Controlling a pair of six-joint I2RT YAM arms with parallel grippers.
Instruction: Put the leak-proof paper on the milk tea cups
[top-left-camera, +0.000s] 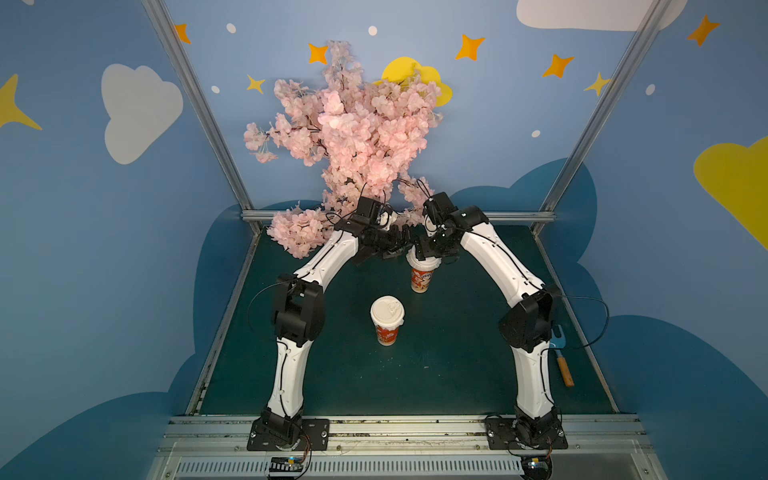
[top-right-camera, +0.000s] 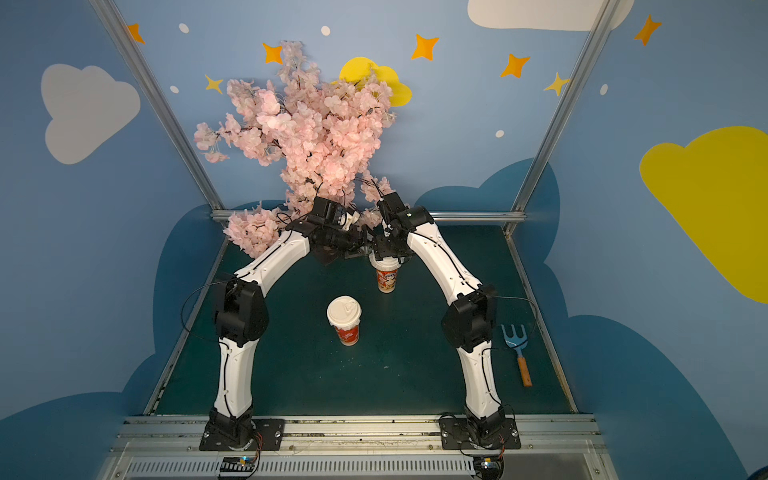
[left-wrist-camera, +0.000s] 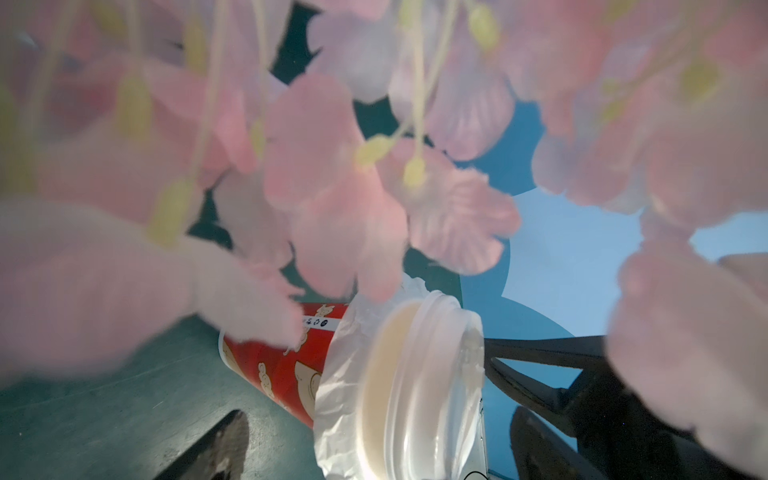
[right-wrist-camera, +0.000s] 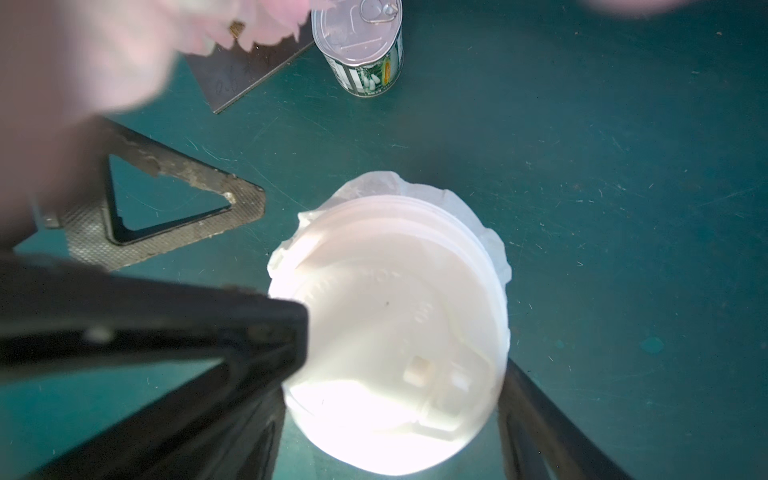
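Note:
A red milk tea cup (top-left-camera: 420, 276) with white lid stands at the table's back centre; crinkled paper (right-wrist-camera: 360, 189) shows around the lid in both wrist views. Both grippers are at it: my left gripper (top-left-camera: 397, 240) beside it, its open fingers low in the left wrist view, one black finger reaching over the lid from the left; my right gripper open around the lid's edges. A second lidded cup (top-right-camera: 344, 320) stands nearer the front centre.
Pink blossom branches (top-left-camera: 352, 136) hang behind and into the wrist views. A can (right-wrist-camera: 358, 48) and metal plate stand at the back. A blue fork tool (top-right-camera: 516, 348) lies at the right. The front left table is clear.

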